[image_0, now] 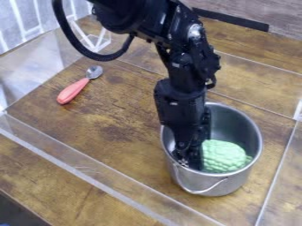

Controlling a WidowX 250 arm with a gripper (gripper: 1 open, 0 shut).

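Note:
A steel pot (pixel 229 184) with a wire handle stands at the right of the wooden table. A pale green, bumpy, long object (pixel 225 155) lies inside it on the right. My black gripper (pixel 189 154) reaches down into the pot at its left side, beside the green object. The fingertips are dark and partly hidden in the pot, so what is between them cannot be made out.
A spoon with a pink handle (pixel 73 88) lies at the upper left of the table (pixel 88 150). The table's left and middle are clear except for the spoon. A white railing stands at the far top left corner.

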